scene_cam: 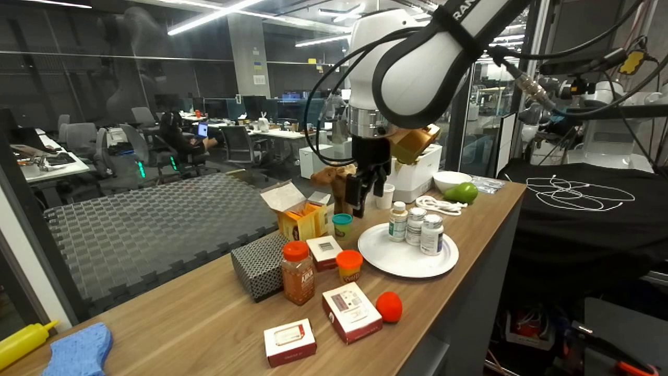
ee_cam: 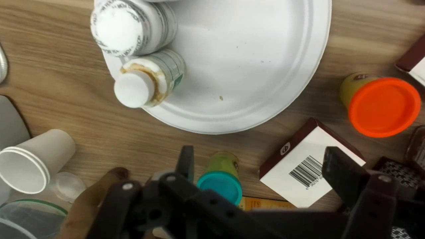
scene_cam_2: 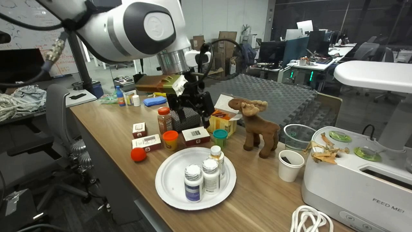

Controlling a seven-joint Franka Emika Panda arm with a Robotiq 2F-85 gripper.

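My gripper (scene_cam_2: 190, 119) hangs open above the table, nothing between its fingers. In the wrist view, the teal-lidded tub (ee_cam: 221, 185) shows just inside the left finger (ee_cam: 185, 162), and a white-and-maroon box (ee_cam: 304, 171) lies toward the right finger (ee_cam: 337, 167); both are below the gripper. A white plate (scene_cam_2: 170, 174) carries three pill bottles: a blue-labelled bottle (scene_cam_2: 193, 185), a white bottle (scene_cam_2: 210, 178) and a slimmer bottle (scene_cam: 397, 224). Beside the plate sits an orange-lidded tub (scene_cam: 348, 266).
A seasoning jar (scene_cam: 298, 275), patterned box (scene_cam: 258, 266), red ball (scene_cam: 389, 307) and two more small boxes crowd the table's middle. Near the gripper stand an open yellow box (scene_cam_2: 224, 124) and a toy moose (scene_cam_2: 258, 125). A paper cup (scene_cam_2: 289, 166) stands by the white appliance (scene_cam_2: 347, 181).
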